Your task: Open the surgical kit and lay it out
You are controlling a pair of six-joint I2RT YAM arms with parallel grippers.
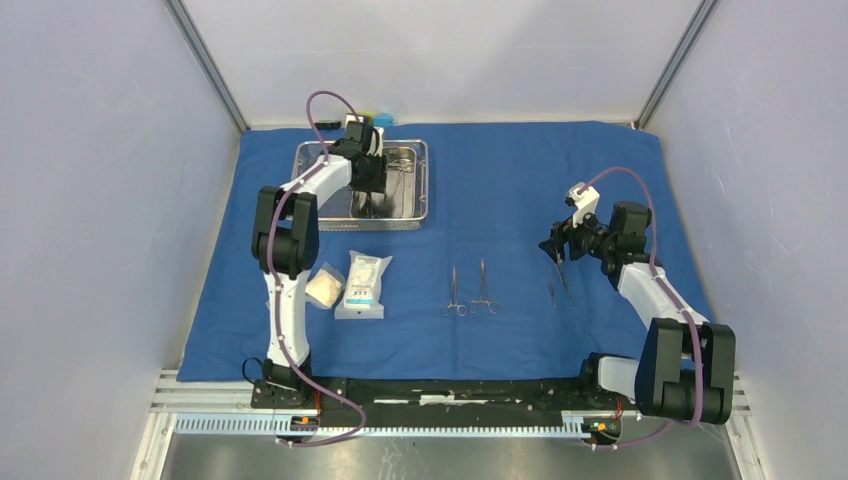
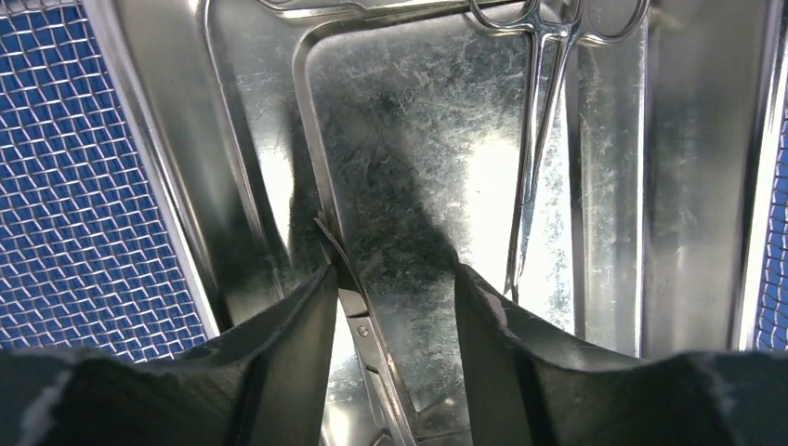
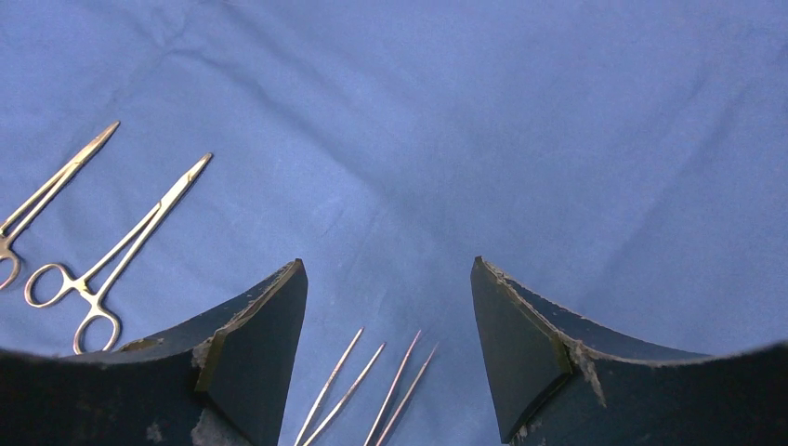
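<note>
My left gripper is over the metal tray (image 1: 372, 225), its fingers apart. Scissors (image 2: 364, 327) lie on the tray floor close by its left finger, the handles cut off by the frame's lower edge. A ringed clamp (image 2: 528, 158) rests farther right in the same tray, and part of another metal instrument (image 2: 311, 11) shows at the top. On the blue cloth, two ringed instruments (image 1: 454, 296) (image 1: 483, 292) lie side by side. My right gripper stands open above the cloth, with two tweezers (image 3: 342, 388) (image 3: 401, 388) below, between its fingers in view.
In front of the tray lie a white sealed package (image 1: 362, 286) and a smaller cream-coloured one (image 1: 325, 287). Small blue (image 1: 383, 119) and black (image 1: 327, 125) items sit behind the tray. Between the tray and the right arm, the cloth's rear half is clear.
</note>
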